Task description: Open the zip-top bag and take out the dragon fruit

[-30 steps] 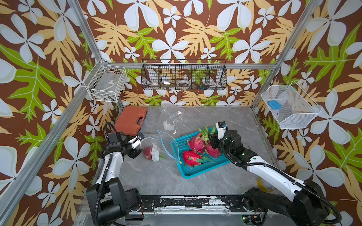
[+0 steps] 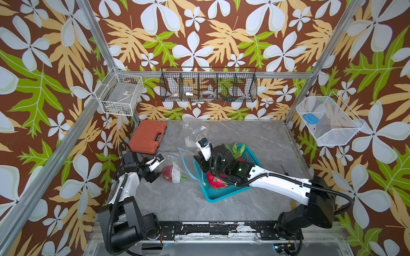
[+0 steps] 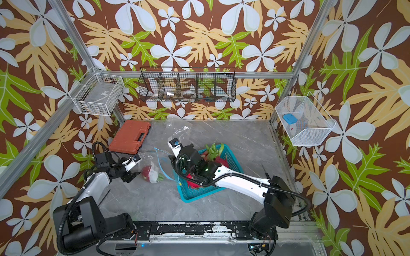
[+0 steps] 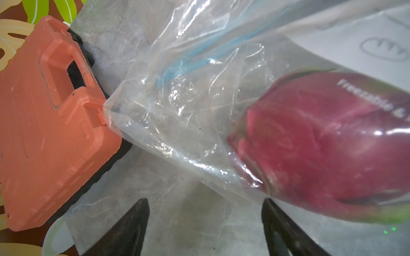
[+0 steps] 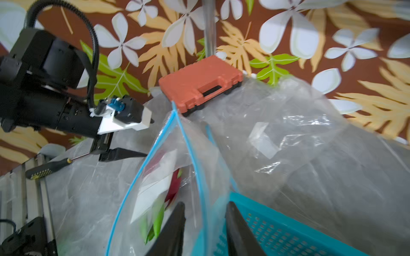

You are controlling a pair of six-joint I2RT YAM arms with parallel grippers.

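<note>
A clear zip top bag (image 4: 183, 123) lies on the table with a red dragon fruit (image 4: 324, 140) inside, partly behind its white label. The blue-edged mouth (image 2: 186, 157) faces right, its sides apart, beside the basket. My left gripper is open at the bag's closed end, nothing held between its fingers. My right gripper hangs by the mouth, its fingers part open. In the right wrist view one blue zip edge (image 5: 197, 170) runs down between those fingers; no grip on it shows. The overhead views largely hide the right fingertips.
A teal basket (image 2: 217, 197) under my right arm holds other dragon fruits (image 2: 217, 181). Behind the bag lie an orange case (image 2: 147, 135) and another clear bag (image 2: 193, 130). Bare table (image 2: 170, 204) shows in front.
My right arm has swung left across the basket to the bag's mouth, covering much of the fruit there. The left arm, bag and basket look nearly unmoved.
</note>
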